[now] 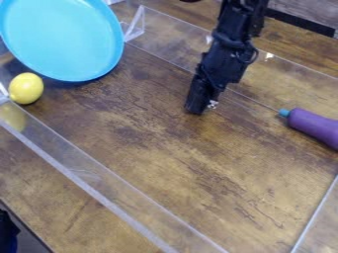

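Observation:
The black robot arm reaches down from the top centre to the wooden board, and its gripper [200, 105] is low over the middle back of the board. The fingers look close together, with nothing visible between them, though the dark tip is small and hard to make out. A purple object with a teal tip [311, 128] lies to the gripper's right. A yellow egg-shaped object [26, 88] rests at the left, below a blue round plate [59, 35].
Clear plastic walls [93, 183] border the board on several sides. The middle and front of the wooden surface [185, 178] are bare.

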